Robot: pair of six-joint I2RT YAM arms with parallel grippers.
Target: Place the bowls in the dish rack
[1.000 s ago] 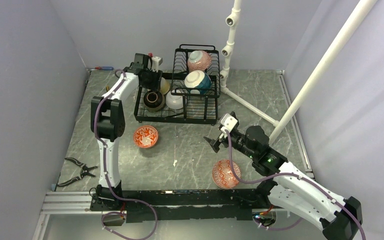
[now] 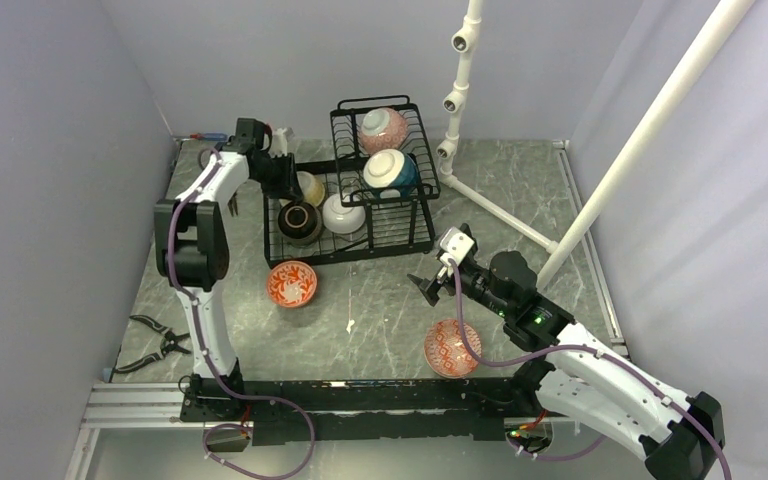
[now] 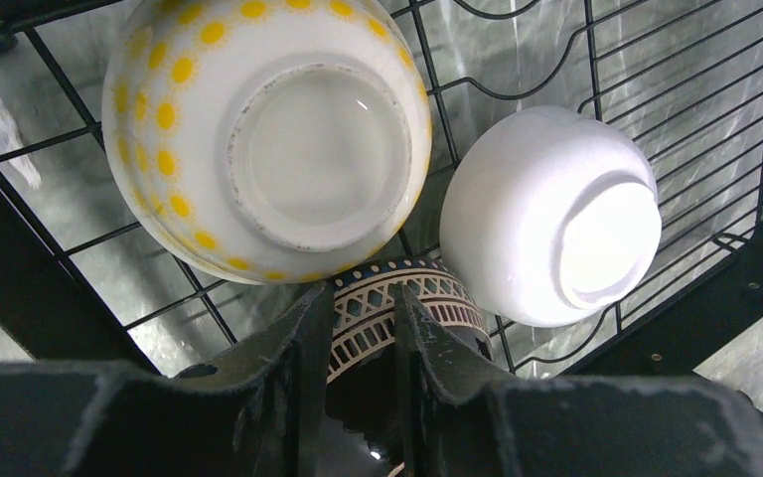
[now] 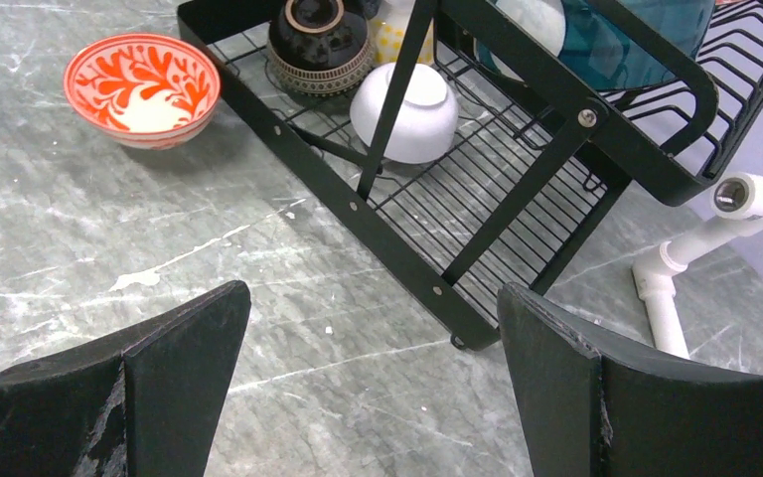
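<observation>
The black two-tier rack [image 2: 400, 240] holds a yellow-dotted bowl [image 3: 169, 119], a white bowl [image 3: 536, 209], a dark patterned bowl [image 2: 300, 228] below, and pink [image 2: 383, 130] and teal [image 2: 390, 178] bowls above. My left gripper [image 2: 282, 188] is shut at the rack's left; whether it grips the rack or a bowl is unclear. An orange bowl [image 2: 291, 285] lies before the rack; an orange patterned dish [image 2: 451, 348] lies at front right. My right gripper [image 2: 432, 282] stands open and empty over the table.
Pliers [image 2: 165, 343] lie at front left. White pipes [image 2: 500, 215] stand right of the rack. The table's front middle is clear.
My left gripper has moved left and toward the front, and the rack with its bowls has shifted the same way. The right arm is still.
</observation>
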